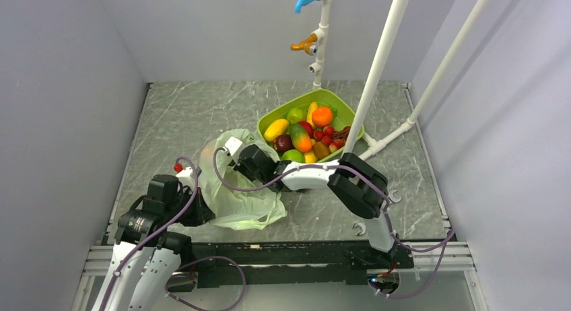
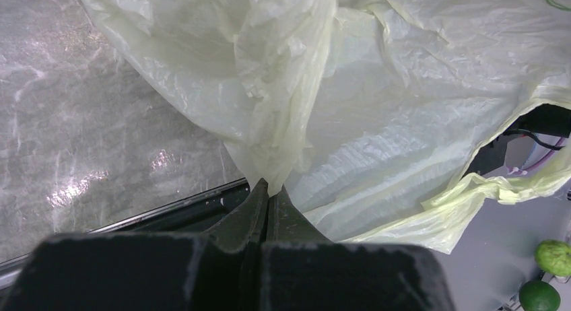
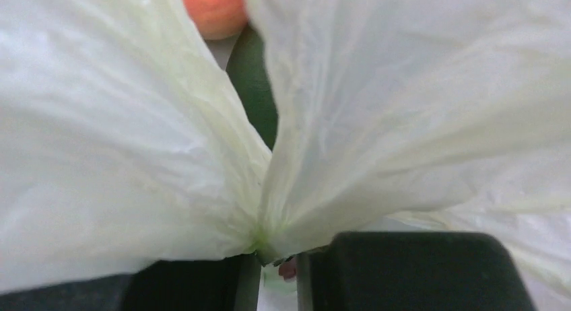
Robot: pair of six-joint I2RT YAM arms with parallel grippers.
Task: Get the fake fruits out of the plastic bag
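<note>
The pale green plastic bag [image 1: 246, 206] lies open on the table, its mouth facing the front edge. My left gripper is shut on the bag's edge, where the film bunches at its fingertips. Inside the bag, my right gripper has a narrow gap between its fingers. Film gathers at the tips, and a small dark-red patch shows through the gap; whether it lies between the fingers is unclear. Beyond the film, an orange-pink fruit [image 3: 214, 13] and a dark green one [image 3: 252, 89] are partly visible.
A green basket [image 1: 347, 112] full of fake fruits stands behind my right gripper. A white pipe [image 1: 380, 68] rises at its right side. Wrenches [image 1: 359, 227] lie at the front right. The back left of the table is clear.
</note>
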